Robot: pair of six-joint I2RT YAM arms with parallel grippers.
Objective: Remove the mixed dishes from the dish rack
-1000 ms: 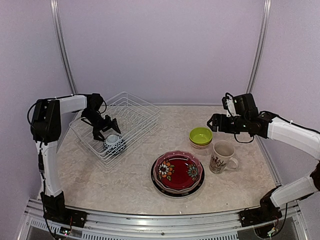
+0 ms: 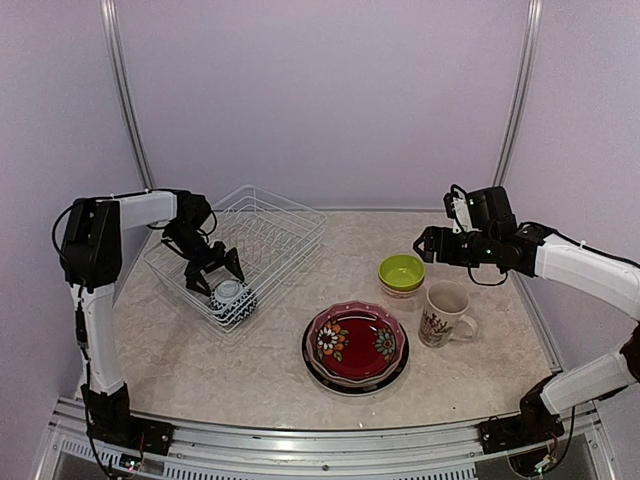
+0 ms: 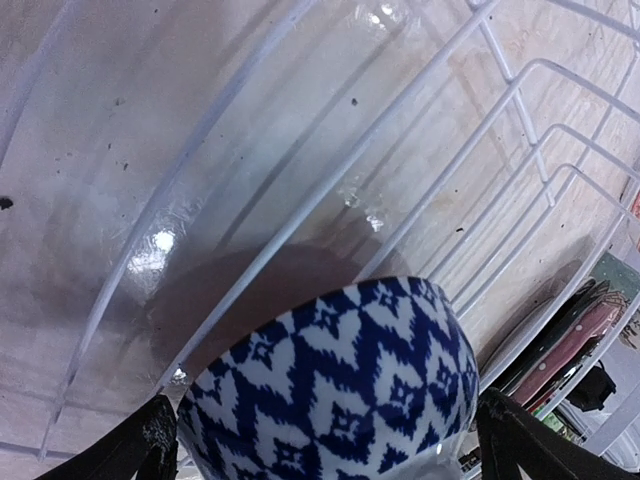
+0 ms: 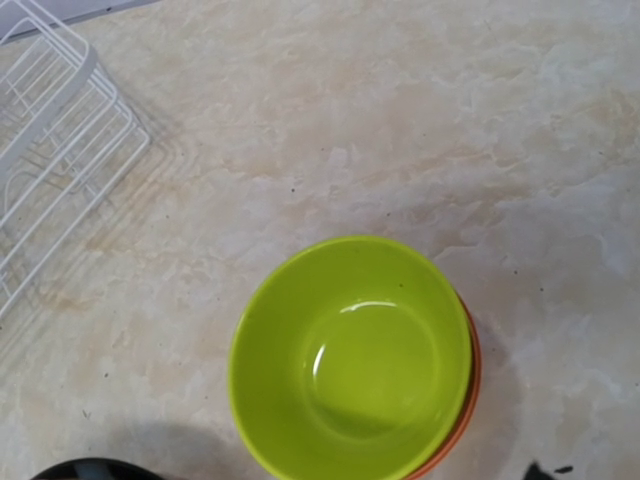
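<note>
A blue-and-white patterned bowl lies upside down in the front part of the white wire dish rack. My left gripper reaches down into the rack with its fingers apart around this bowl. In the left wrist view the bowl fills the space between the two black fingers; whether they touch it I cannot tell. On the right, my right gripper hangs open and empty above the counter, near a green bowl stacked on other bowls.
Red flowered plates are stacked on a darker plate at the counter's middle front. A large mug stands right of them, handle facing right. Bare counter lies in front of the rack.
The rack has shifted slightly right since about a second ago. Since about a second ago, the left gripper has moved slightly toward the counter's front, and so has the bowl. The right arm is still.
</note>
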